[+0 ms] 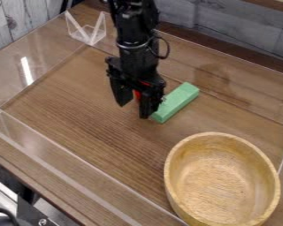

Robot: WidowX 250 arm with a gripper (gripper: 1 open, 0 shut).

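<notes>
My gripper (132, 99) is low over the middle of the wooden table, at the end of the black arm that comes down from the top. A red object (141, 94) is partly hidden behind it, beside a green block (173, 103) lying diagonally to the right. Whether the fingers are open or shut on the red object cannot be told.
A large beige oval bowl (221, 181) sits at the front right. The left and front-left of the wooden table (73, 132) are clear. A wall bounds the back.
</notes>
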